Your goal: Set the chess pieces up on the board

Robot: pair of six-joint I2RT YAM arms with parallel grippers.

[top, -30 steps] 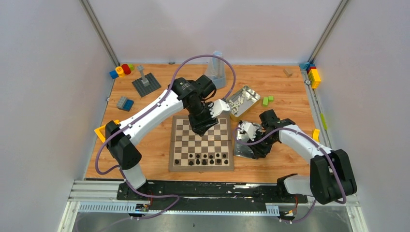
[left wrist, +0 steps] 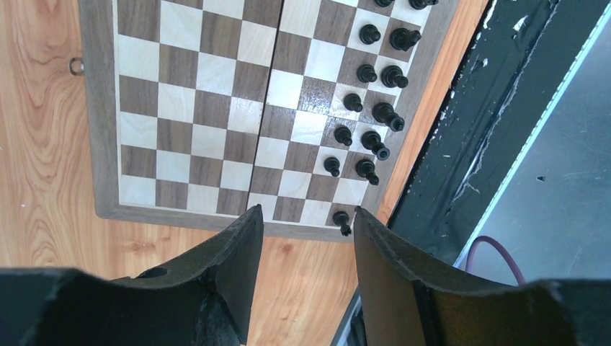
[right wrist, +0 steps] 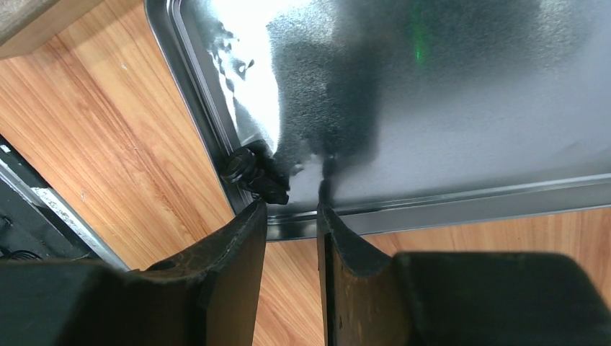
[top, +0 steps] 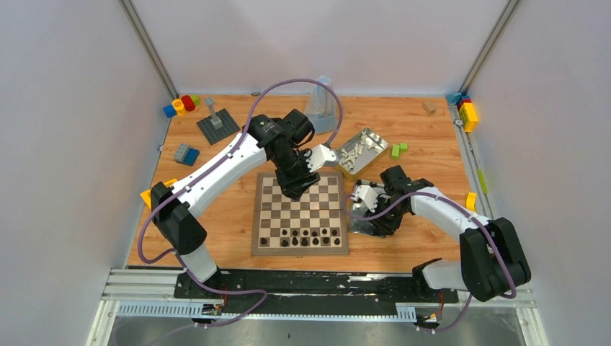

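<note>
The chessboard (top: 256, 216) lies on the table with black pieces standing along its near side. In the left wrist view, black pawns (left wrist: 369, 34) form a row in front of the back-rank pieces (left wrist: 389, 115), and a single piece (left wrist: 341, 220) stands apart by the corner. Above the board's far half, my left gripper is open and empty. My right gripper is partly open above the edge of a dark metal tray (right wrist: 475, 144). One black piece (right wrist: 261, 182) lies on its side in that tray's corner, just beyond the right gripper's left fingertip.
A second metal tray (top: 342, 171) of white pieces stands behind the right arm, with green blocks (top: 395, 151) beside it. A clear container (top: 321, 108) is at the back. Toy bricks and a grey baseplate (top: 218, 126) occupy the left rear. Bare table lies left of the board.
The left arm has shifted slightly left. My right gripper has moved a little left over the dark tray. The pieces on the board have not moved.
</note>
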